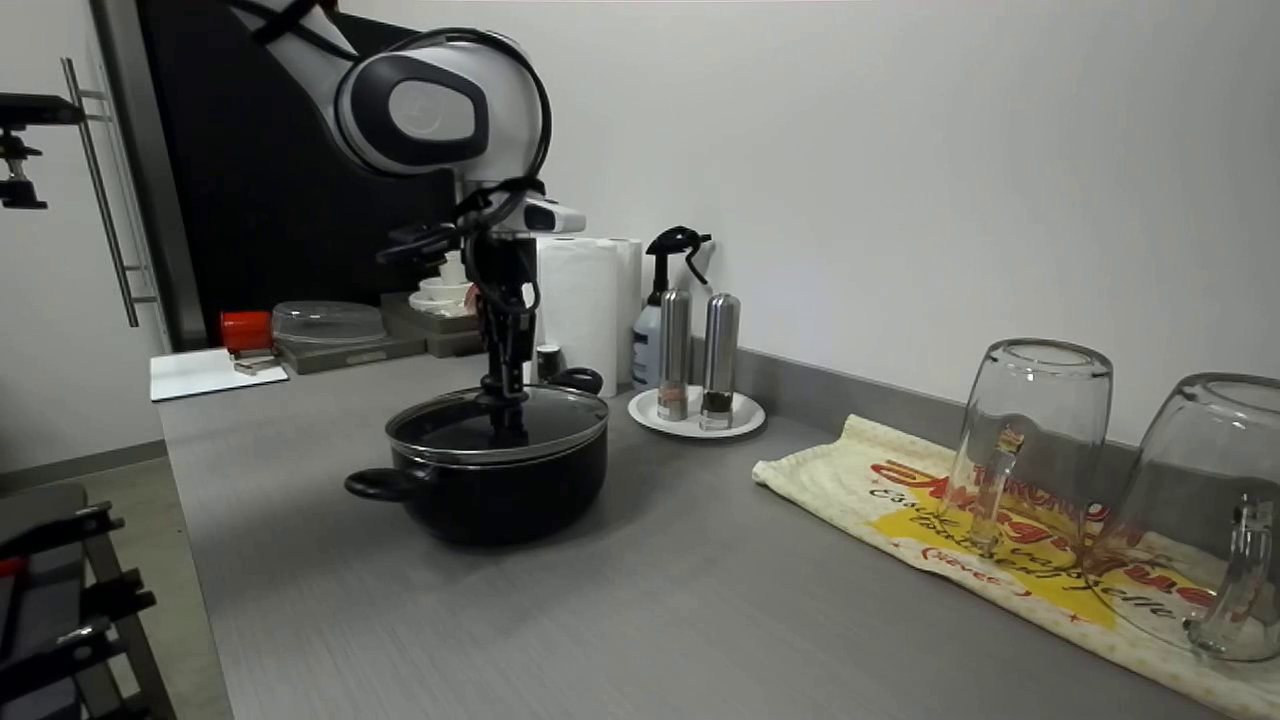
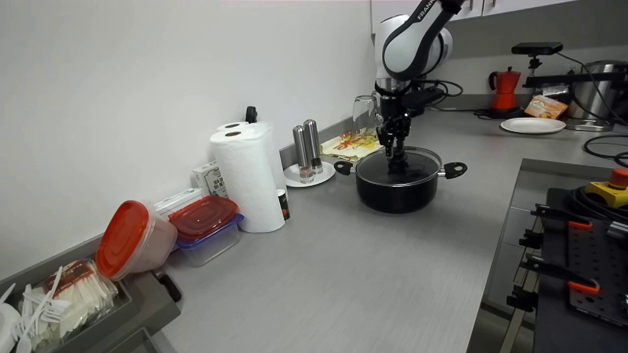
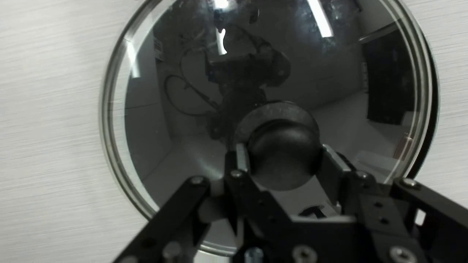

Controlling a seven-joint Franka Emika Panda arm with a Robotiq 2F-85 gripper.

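Observation:
On the grey counter stands a black two-handled pot [image 1: 504, 498], its glass lid [image 1: 558, 412] lying over the opening. In exterior view 2 the lid [image 2: 424, 167] looks level on the pot [image 2: 397, 198]. My gripper is shut on the lid's round black knob [image 3: 285, 153], one finger on each side of it in the wrist view. The arm comes straight down from above, and the gripper [image 2: 395, 154] hides part of the knob in exterior view 2. The inside of the pot is too dark to make out.
Behind the pot, a white plate [image 1: 758, 420] holds two steel grinders [image 1: 720, 360]. Paper towel rolls [image 2: 247, 176] stand along the wall. Upturned glass mugs [image 1: 1038, 444] rest on a printed cloth [image 1: 864, 474]. The counter in front of the pot is clear.

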